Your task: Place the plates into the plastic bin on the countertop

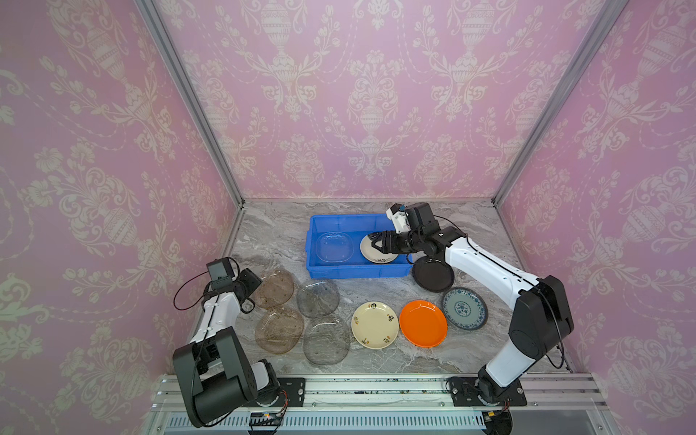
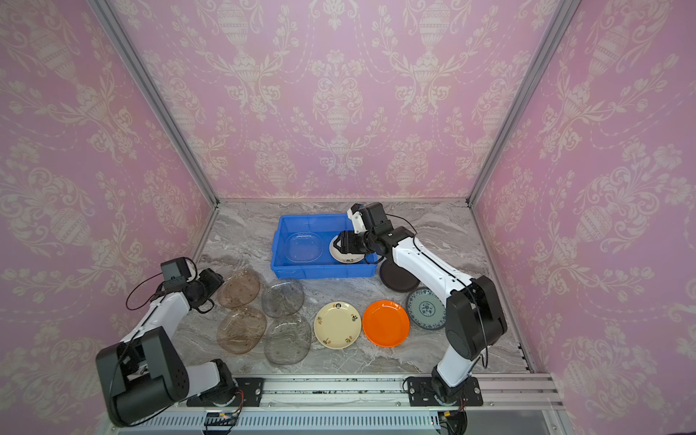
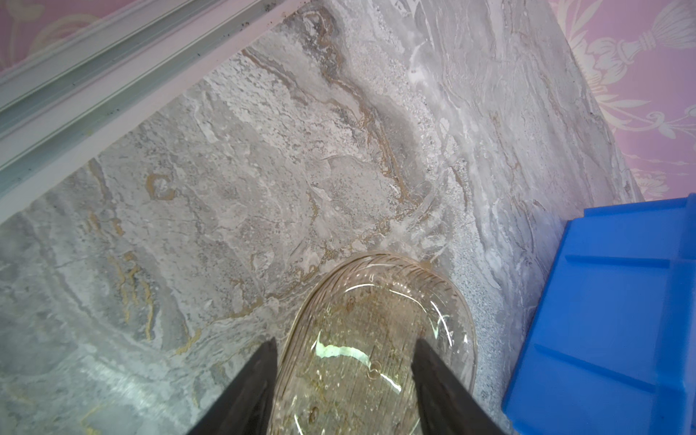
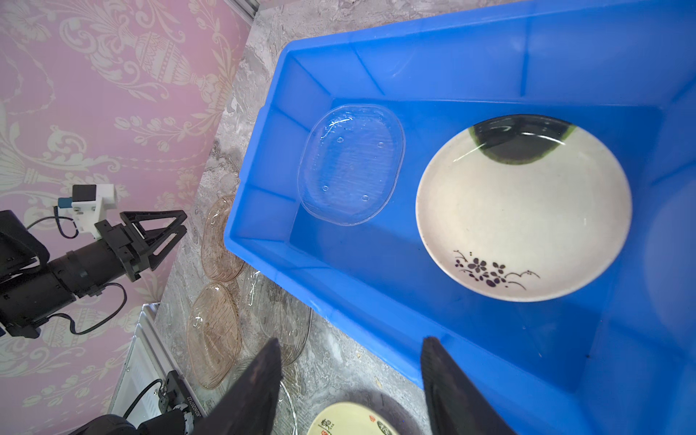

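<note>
The blue plastic bin [image 1: 359, 272] stands at the back of the counter. Inside it lie a clear plate [image 4: 351, 163] on the left and a white plate [image 4: 522, 217] with a dark patch on the right. My right gripper hovers over the bin, fingers apart, holding nothing. At the left, my left gripper is open above a brown glass plate [image 3: 384, 319], nothing between its fingers. Outside the bin lie another brown glass plate [image 1: 280, 330], grey glass plates [image 1: 318, 298], a cream plate [image 1: 375, 324], an orange plate [image 1: 422, 323], a dark plate [image 1: 433, 275] and a blue-patterned plate [image 1: 464, 308].
Bare marble counter [image 1: 272, 228] lies left of the bin. Metal rails [image 3: 108, 101] edge the counter beside the pink walls. The right arm [image 1: 493, 268] reaches across above the dark plate.
</note>
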